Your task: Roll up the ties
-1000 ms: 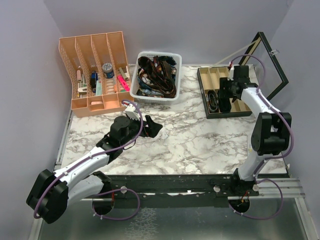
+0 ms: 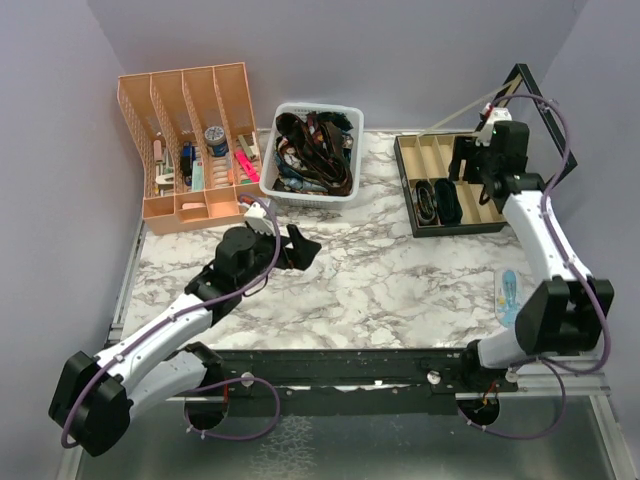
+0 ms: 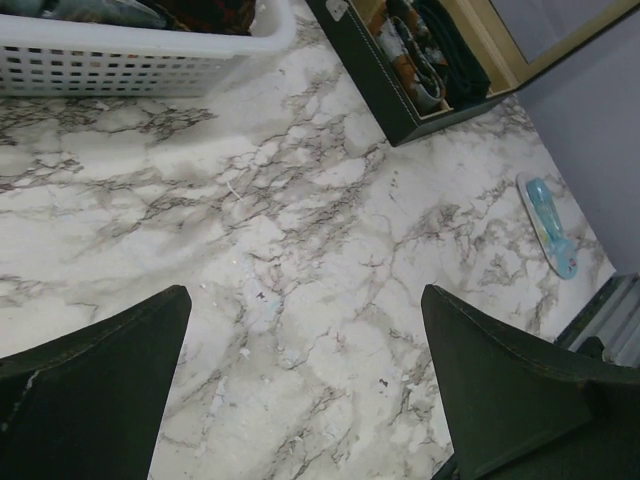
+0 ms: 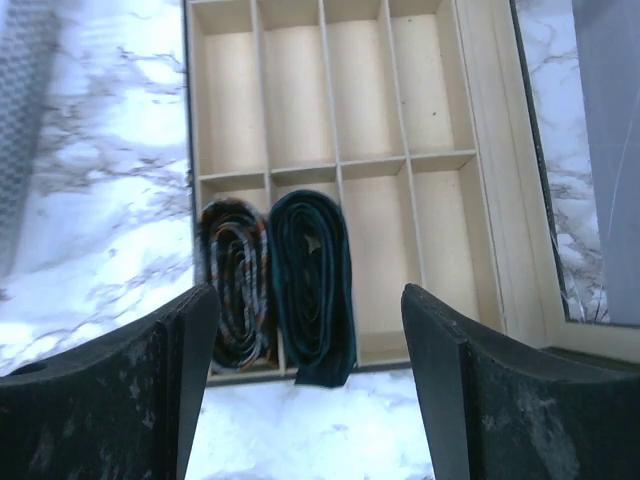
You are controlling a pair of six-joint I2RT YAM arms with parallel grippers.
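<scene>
Two rolled ties lie side by side in front compartments of the divided box. The brown patterned roll fills the leftmost compartment. Beside it sits the dark green roll, its loose end hanging over the box's front wall. Over the box, my right gripper has its fingers apart, with nothing between them. My left gripper is open and empty above bare marble left of centre. More ties lie heaped in the white basket at the back.
A pink divided organiser holding small items stands at the back left. The box's raised lid rises close to my right arm. A blue item lies at the right. The table's middle is clear.
My right gripper has moved up and to the right, away from the green roll, and its arm has swung right. My left gripper has shifted slightly up and to the left.
</scene>
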